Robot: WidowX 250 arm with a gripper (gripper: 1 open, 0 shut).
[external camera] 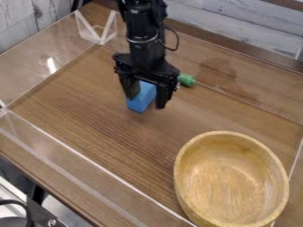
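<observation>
My black gripper (147,89) reaches down over a blue block (142,100) on the wooden table (83,133), its open fingers on either side of the block. The block is partly hidden by the gripper, and I cannot tell whether the fingers touch it.
A large tan oval bowl (231,177) sits at the front right. A small green object (186,79) lies just right of and behind the gripper. The left and middle front of the table are clear, with clear plastic edging along the left side.
</observation>
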